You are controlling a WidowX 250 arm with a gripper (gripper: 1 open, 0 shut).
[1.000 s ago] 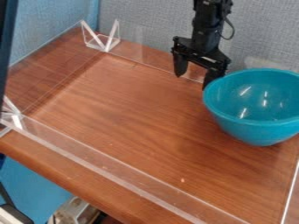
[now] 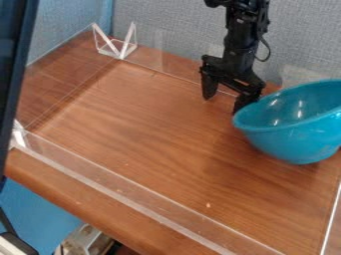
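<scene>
My black gripper point(image 2: 226, 88) hangs at the back right of the wooden table, open, its lower part just behind the large teal bowl point(image 2: 293, 129). Its right side is partly hidden by the bowl's rim, and whether it touches the bowl is hard to tell. The bowl sits at the right side of the table and runs past the frame's edge.
The wooden table point(image 2: 140, 149) is bare across the middle and left. A clear border strip runs along its edges. A clear plastic bracket point(image 2: 115, 42) stands at the back left corner, and grey padded walls rise behind.
The bowl has shifted to the right and changed its tilt slightly. My gripper has come a little lower, toward the bowl's back-left rim.
</scene>
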